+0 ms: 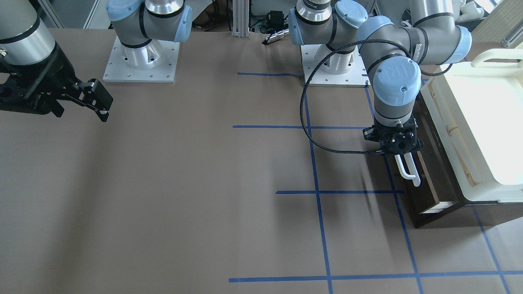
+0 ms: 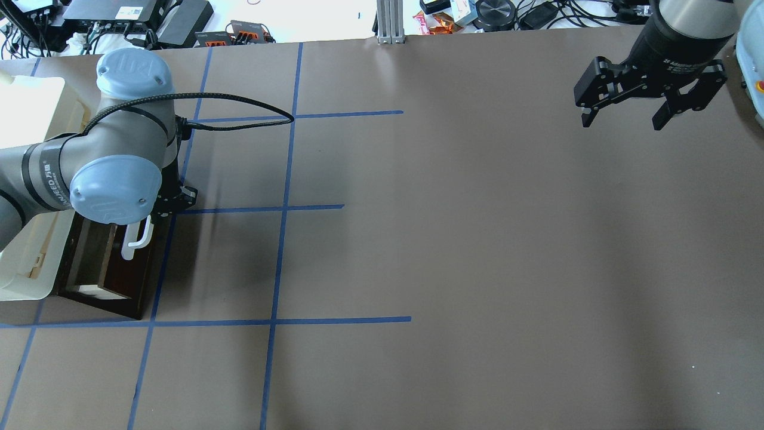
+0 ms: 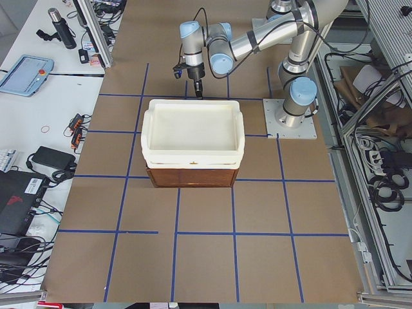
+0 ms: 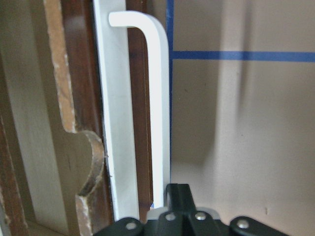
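A dark wooden drawer [image 1: 421, 196] with a white bar handle [image 4: 157, 98] stands partly out of a cabinet [image 3: 193, 177] under a white plastic bin [image 3: 192, 132]. My gripper [image 1: 394, 147] points down at the handle. In the left wrist view its black tip sits at the handle's lower end; whether it is shut on the handle or open I cannot tell. In the top view the arm's housing hides the fingers over the handle [image 2: 143, 233].
A second black gripper [image 2: 648, 100] hangs over the bare table, away from the cabinet. The taped floor [image 1: 206, 196] in between is otherwise clear. Cables and electronics lie along the far edge in the top view.
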